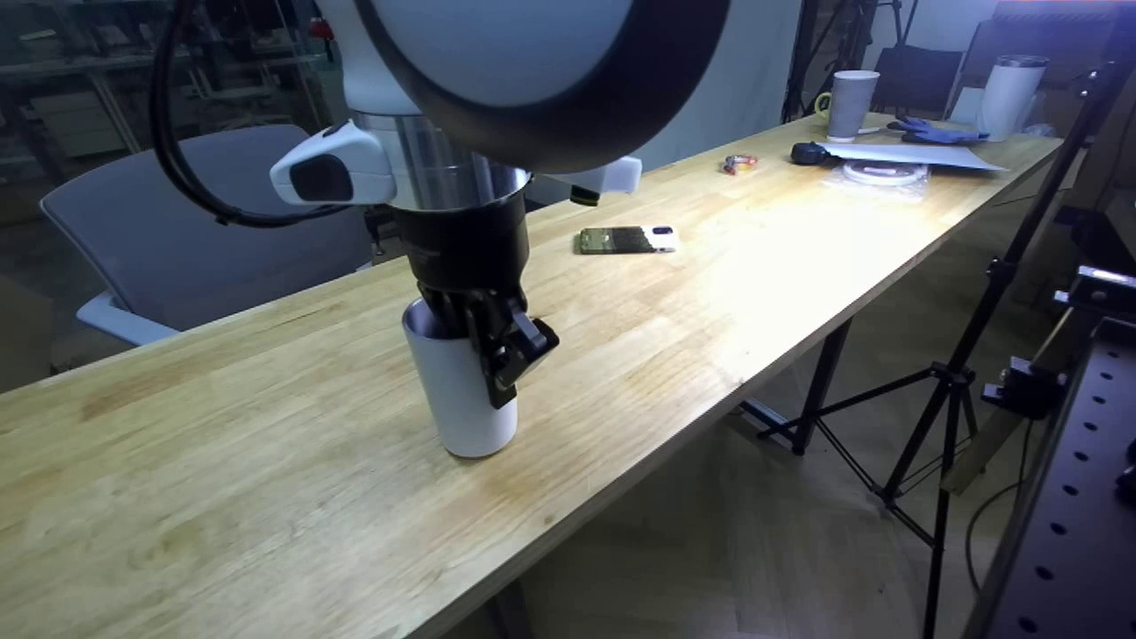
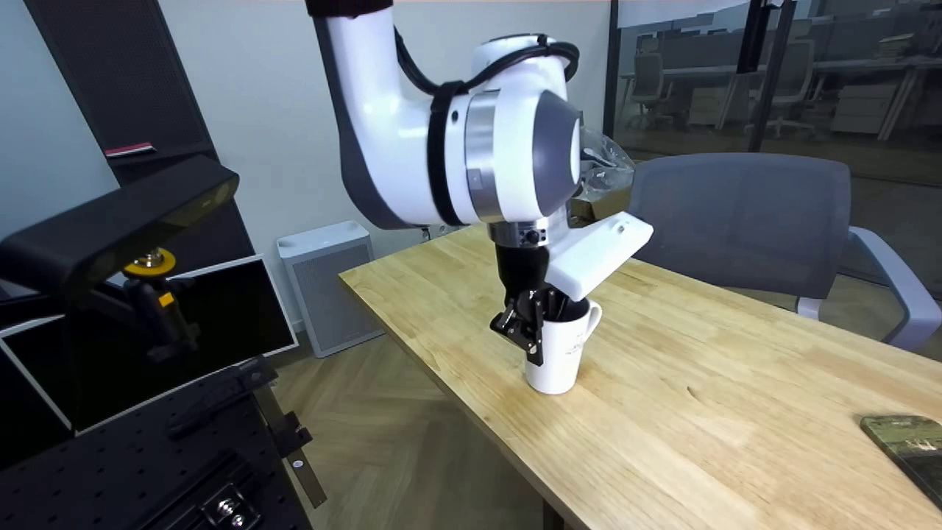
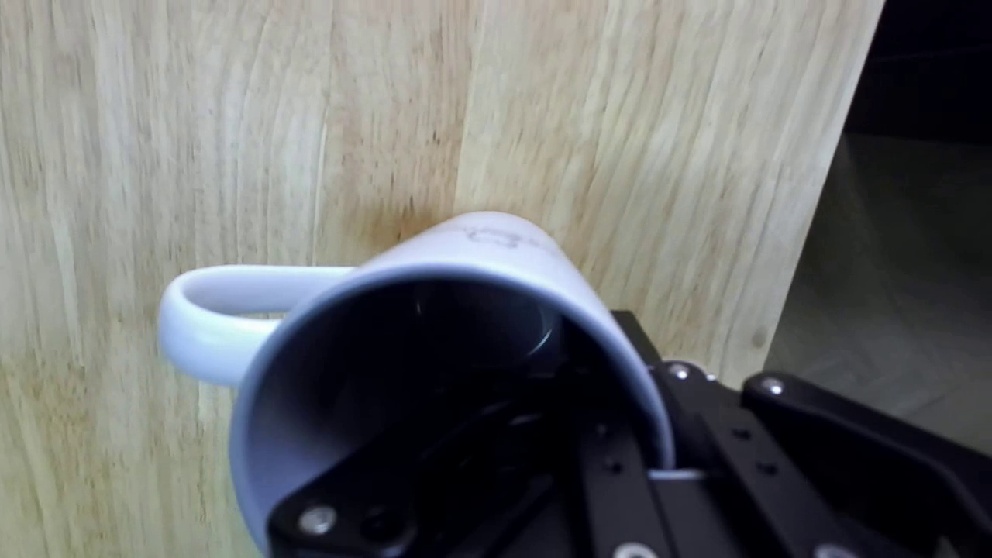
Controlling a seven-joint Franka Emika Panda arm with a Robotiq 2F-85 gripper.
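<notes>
A white mug (image 1: 465, 396) is at the tabletop, tilted slightly, its base close to or touching the wood. My gripper is shut on the mug's wall, one finger inside the cup and the other outside. In the wrist view the mug (image 3: 483, 243) shows its open mouth, faint print on its side and its handle (image 3: 209, 339) out to the left. From exterior view 2, the gripper (image 2: 540, 331) grips the mug (image 2: 556, 362) on the side toward the table's near edge, opposite the handle. The finger inside is mostly hidden in the dark interior.
A phone (image 1: 628, 240) lies on the wooden table (image 1: 266, 458) beyond the mug. Farther off stand a grey cup (image 1: 852, 106), a white tumbler (image 1: 1012, 98) and a blue glove (image 1: 937, 132). Wood around the mug is clear; the table edge is near.
</notes>
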